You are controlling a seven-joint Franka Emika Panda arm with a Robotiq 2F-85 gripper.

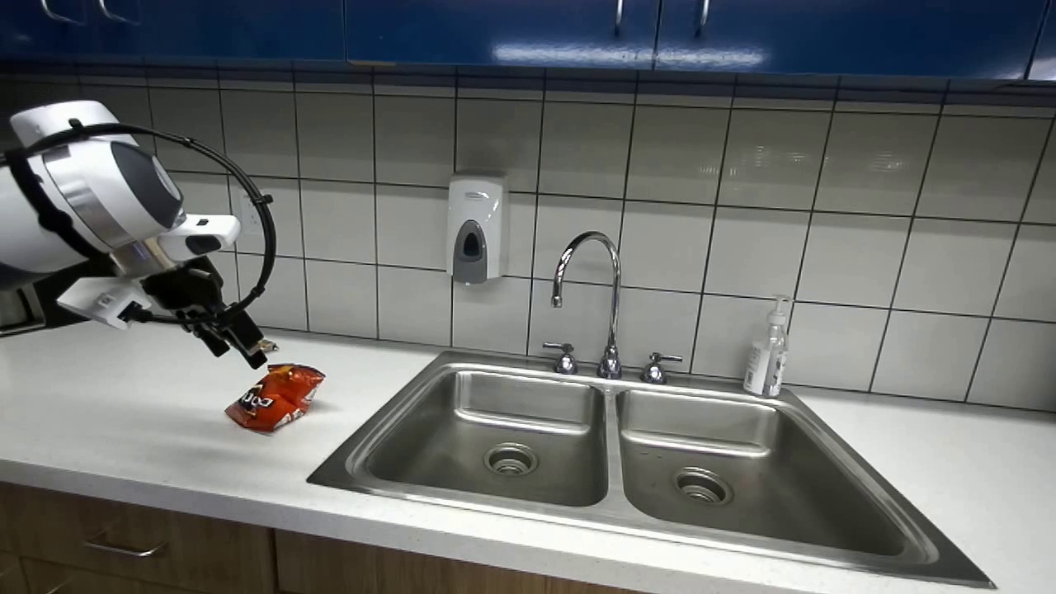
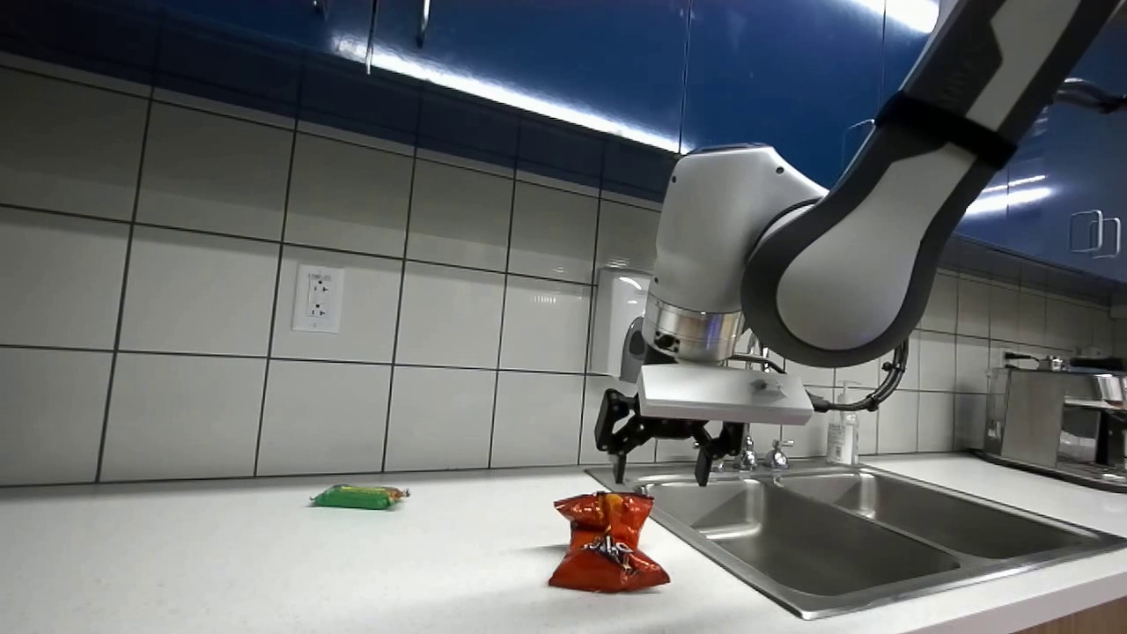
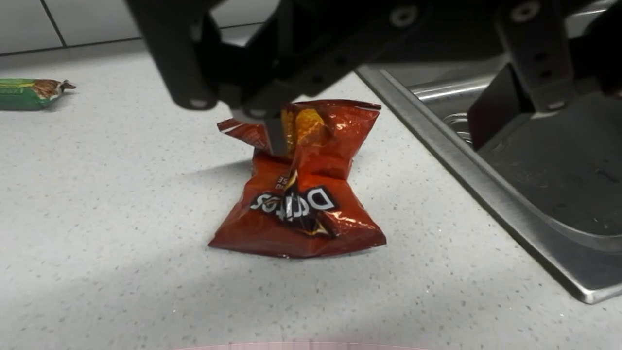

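A red Doritos bag (image 3: pixel 303 175) rests on the white counter to the left of the sink, puffed at its ends and pinched at the middle. My gripper (image 2: pixel 663 474) stands open above and behind the bag, its two fingers wide apart and nothing between them. In exterior view 1 the gripper (image 1: pixel 238 355) hangs just up and left of the red bag (image 1: pixel 277 398), with a gap to it. In the wrist view one finger hides part of the bag's upper end. A green packet (image 2: pixel 359 497) lies farther left near the wall; in exterior view 1 it is mostly hidden behind the gripper.
A double steel sink (image 1: pixel 611 436) with a tall faucet (image 1: pixel 611 297) takes up the counter right of the bag. On its rear right rim stands a soap bottle (image 1: pixel 769 356). A white dispenser (image 1: pixel 477 229) is fixed to the tiled wall. The left counter has free room.
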